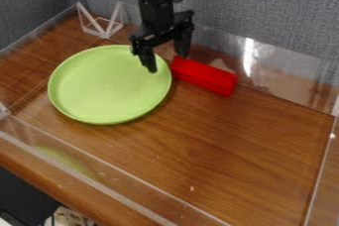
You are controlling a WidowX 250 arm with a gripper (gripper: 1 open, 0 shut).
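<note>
My black gripper (165, 48) hangs at the back centre, open, with its fingers spread over the right rim of a green plate (99, 83) and the left end of a red block (207, 77). The red block lies on the wooden table just right of the plate. Whether a finger touches either thing I cannot tell.
A clear plastic brace (103, 22) is at the back left. Clear low walls edge the wooden table (225, 161), with a grey wall behind. The front and right of the table are clear.
</note>
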